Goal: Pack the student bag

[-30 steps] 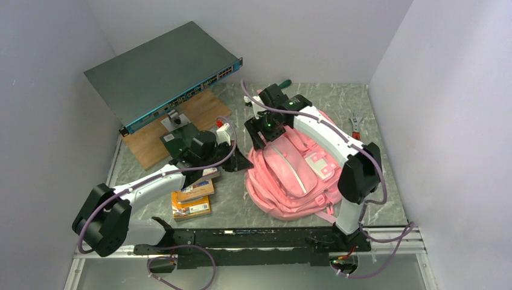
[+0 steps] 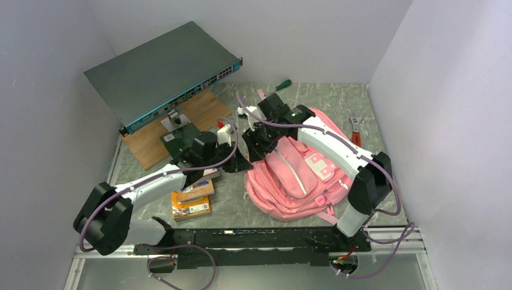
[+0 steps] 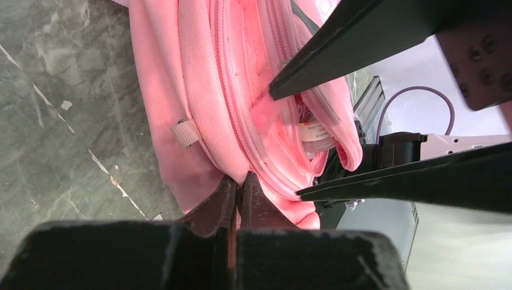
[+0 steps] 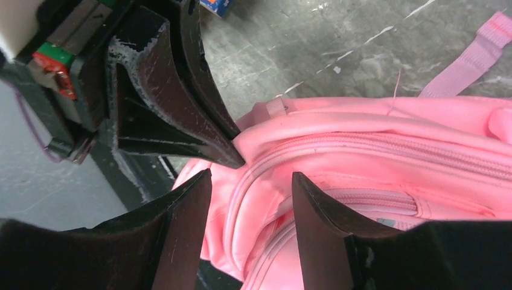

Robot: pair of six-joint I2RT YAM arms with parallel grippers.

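Note:
The pink bag (image 2: 302,181) lies on the right half of the grey surface, its zipped opening (image 3: 226,78) partly parted; a labelled container (image 3: 314,136) shows inside. At the bag's upper left edge my left gripper is shut on the pink fabric. Just beside it my right gripper is open over the zipper, its two black fingertips apart with pink fabric below and between them.
A board (image 2: 139,148) lies at left under a large dark panel (image 2: 163,72), with stacked books in front of it. An adjustable wrench (image 2: 355,130) lies at right, a screwdriver (image 2: 283,84) at the back.
My right arm has shifted, its gripper moving to the front and left toward the bag's edge beside my left gripper. The left arm stays nearly still.

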